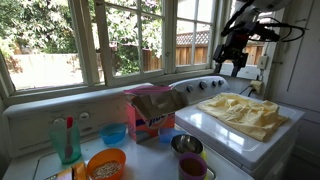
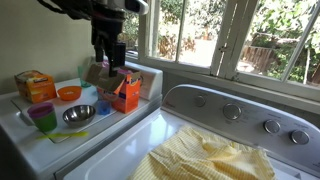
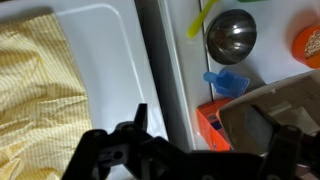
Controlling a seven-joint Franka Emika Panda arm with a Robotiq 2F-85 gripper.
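Note:
My gripper hangs in the air above the two white machines, pointing down, and its two fingers stand apart. The wrist view shows the gripper open, with nothing held between its fingertips. A yellow checked cloth lies spread and wrinkled on the lid of one machine; part of it appears at the left of the wrist view. An orange detergent box with a raised cardboard flap is on the other machine. Close to that box sits a blue scoop.
A metal bowl, an orange bowl with pale contents, a purple-and-green cup and a teal cup crowd one machine top. Control panels and windows rise behind. Bare white lid lies beside the cloth.

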